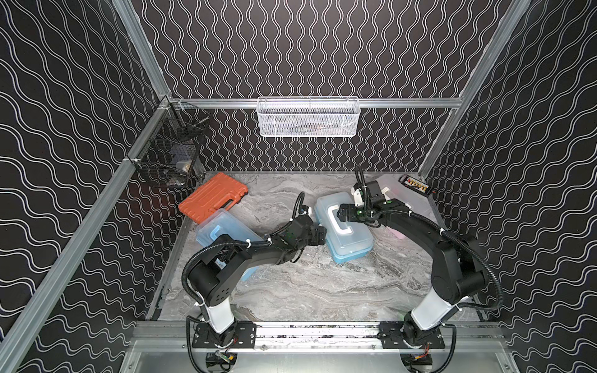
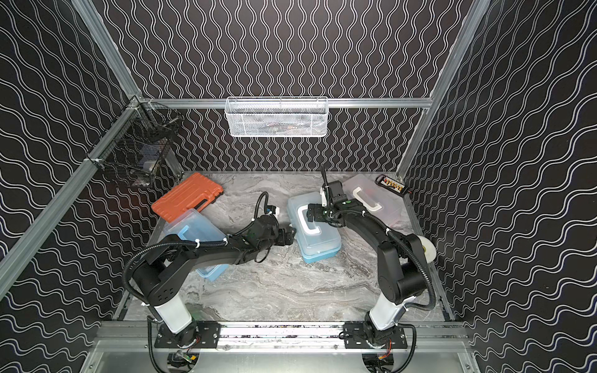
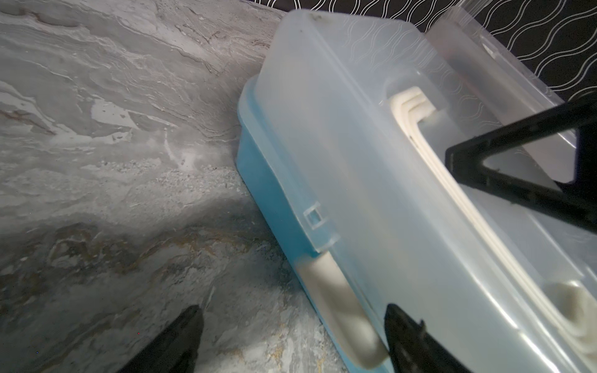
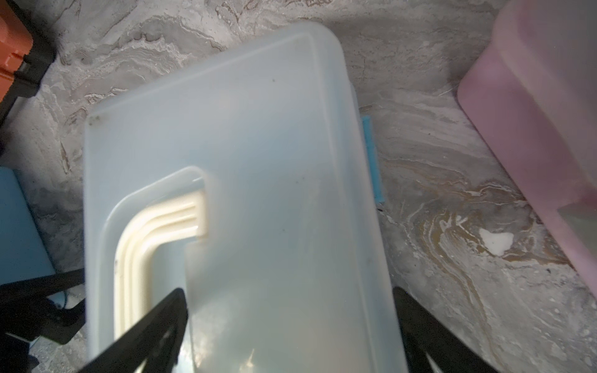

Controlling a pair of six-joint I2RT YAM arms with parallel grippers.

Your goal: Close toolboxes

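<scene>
A blue toolbox (image 1: 348, 239) with a clear lid and white handle stands mid-table, its lid down. On its left side, in the left wrist view, a white latch (image 3: 342, 310) lies along the blue wall. My left gripper is partly open at that side, one finger (image 3: 413, 342) over the lower end of the latch; whether it touches cannot be told. Above the lid, by the handle (image 4: 133, 261), my right gripper stands open, its fingers spread across the top. A second blue toolbox (image 1: 220, 227) at left is partly hidden by my left arm.
An orange case (image 1: 213, 197) lies at the back left. A pink toolbox (image 2: 376, 199) sits to the right beside a small black case (image 1: 415, 184). A white wire basket (image 1: 307, 118) hangs on the back wall. The front middle is bare table.
</scene>
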